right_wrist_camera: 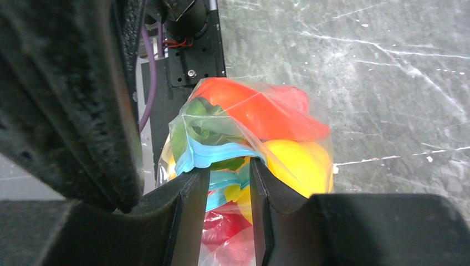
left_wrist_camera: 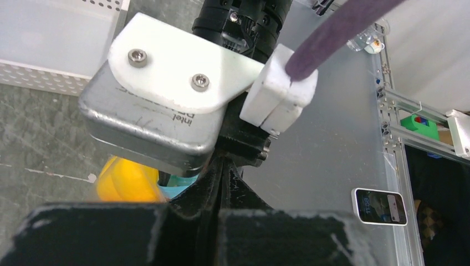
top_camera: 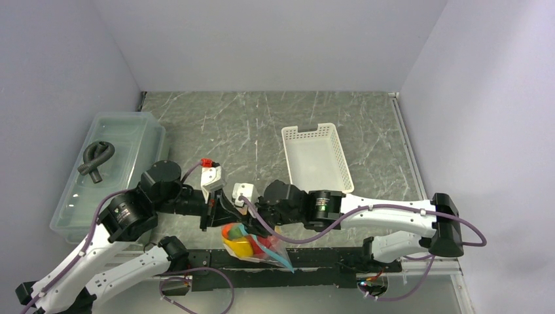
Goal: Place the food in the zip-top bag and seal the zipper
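Observation:
The zip top bag lies at the table's front edge, with yellow, red and green food inside and a blue zipper strip. Both grippers crowd above it. In its wrist view my left gripper is shut, with nothing visible between its fingertips, close against the right gripper's housing. In the right wrist view my right gripper is part open, its fingertips at the blue zipper; whether they touch it is unclear.
An empty white basket stands right of centre behind the arms. A lidded clear bin with a dark hose is at the left. The back of the table is clear.

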